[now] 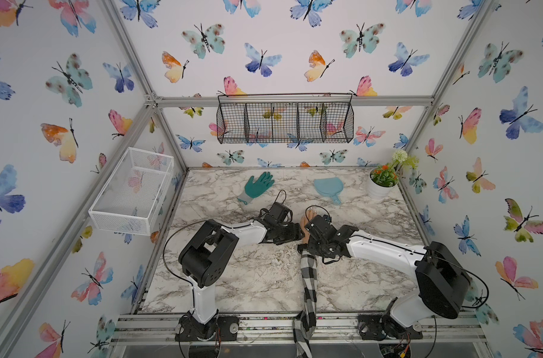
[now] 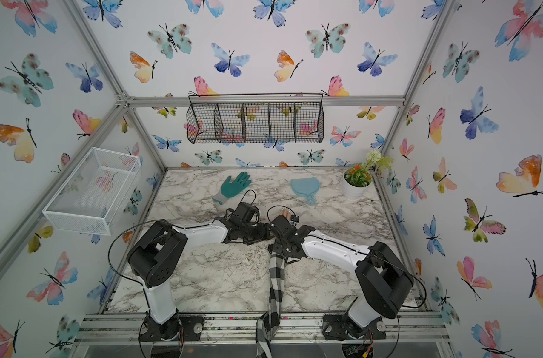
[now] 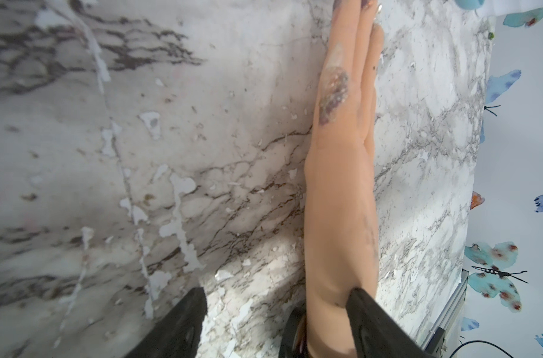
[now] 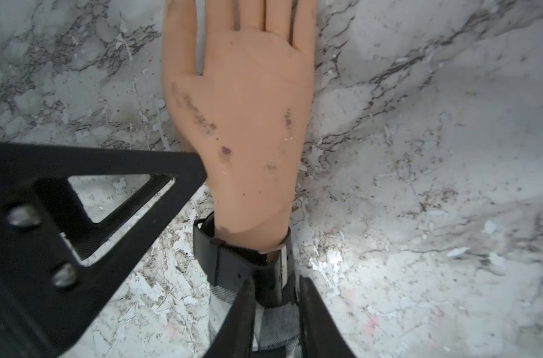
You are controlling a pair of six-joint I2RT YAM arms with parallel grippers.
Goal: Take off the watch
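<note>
A mannequin hand (image 4: 241, 101) lies palm up, its forearm in a checked sleeve (image 1: 309, 280). Around its wrist is the watch's black strap (image 4: 235, 265), seen from above in the right wrist view. My right gripper hangs over the strap, fingertips at its lower part; whether they touch it is unclear. My left gripper is beside the hand's wrist, fingers apart, with the dark strap edge low between them in the left wrist view.
A teal glove (image 1: 259, 186), a blue dustpan (image 1: 327, 188) and a flower pot (image 1: 379, 186) stand along the back. A white basket (image 1: 131, 223) hangs left, a wire basket (image 1: 285, 122) at the back.
</note>
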